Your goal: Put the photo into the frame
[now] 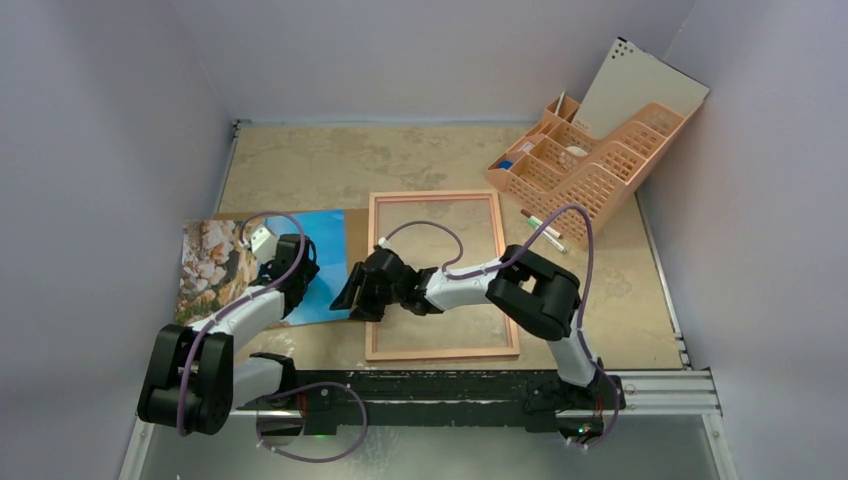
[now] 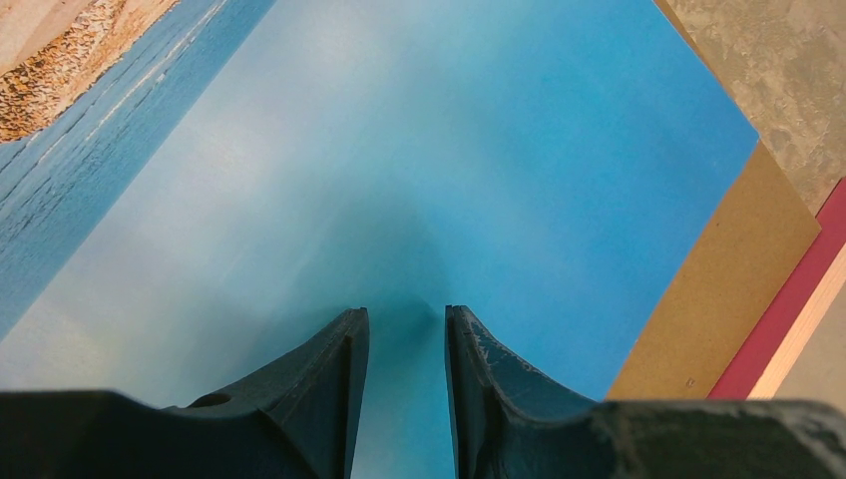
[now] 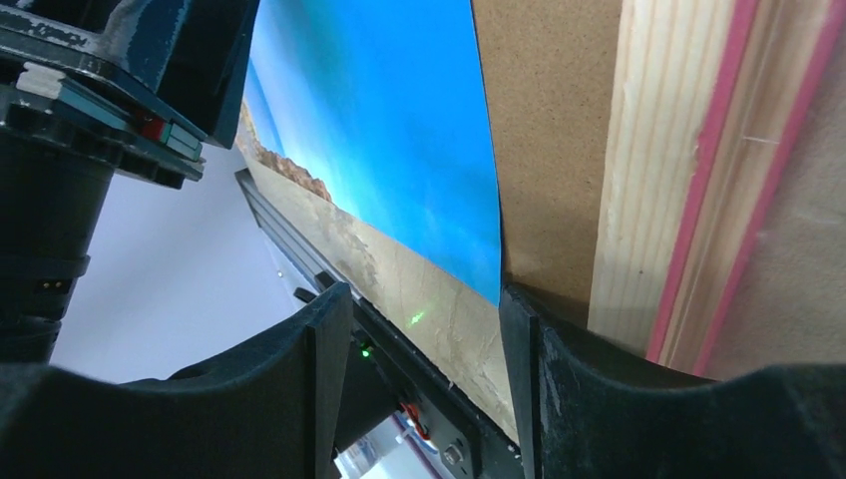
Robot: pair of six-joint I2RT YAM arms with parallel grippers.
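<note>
The photo (image 1: 320, 228), blue on its right part and flowers on rock at the left, lies on a brown backing board (image 1: 356, 232) left of the wooden frame (image 1: 436, 354). Over the photo's blue part is my left gripper; its fingertips are close together with a narrow gap, and whether they pinch anything is unclear. My right gripper is open at the photo's near right corner, one finger touching that corner or right beside it. In the right wrist view the photo (image 3: 399, 130) lies between the fingers' lines, ungripped.
At the back right stands an orange organizer (image 1: 610, 165) holding a white board (image 1: 640, 90). Two markers (image 1: 545, 235) lie beside it. My right arm reaches across the frame; the back left of the table is clear.
</note>
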